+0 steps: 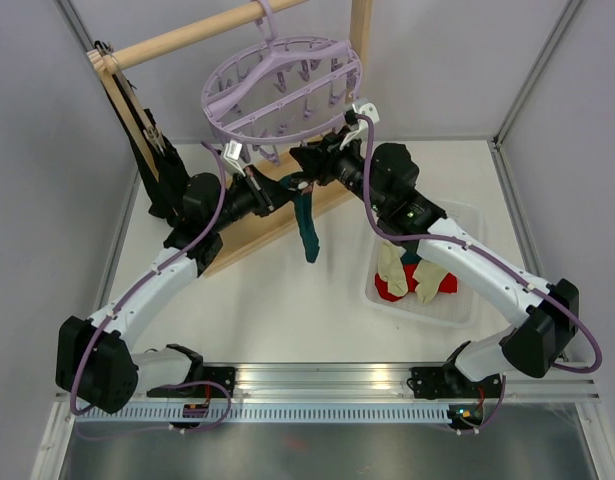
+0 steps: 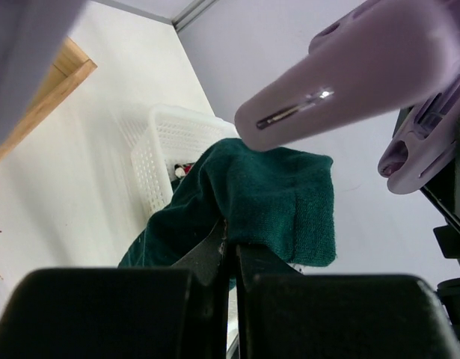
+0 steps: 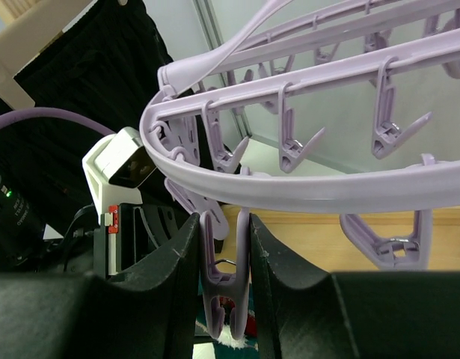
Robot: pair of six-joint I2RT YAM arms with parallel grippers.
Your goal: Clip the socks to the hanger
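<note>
A dark green sock (image 1: pixel 306 228) hangs down below the rim of the lilac hanger (image 1: pixel 217 105). In the left wrist view my left gripper is shut on the folded cloth of the sock (image 2: pixel 252 198), and a lilac clip (image 2: pixel 342 82) looms just above it. My right gripper is shut on a clip (image 3: pixel 224 288) under the hanger's front rim (image 3: pixel 327 191). The clip's two handles are squeezed close together. Part of the sock shows behind and below that clip; whether the cloth lies between its fingers cannot be seen.
A white basket (image 1: pixel 382 300) with red and cream socks (image 1: pixel 427 281) stands at the right. The wooden rod (image 1: pixel 187 35) carries the hanger, with black cloth beside its left post. Empty clips (image 3: pixel 295 134) hang round the right gripper. The table's middle front is clear.
</note>
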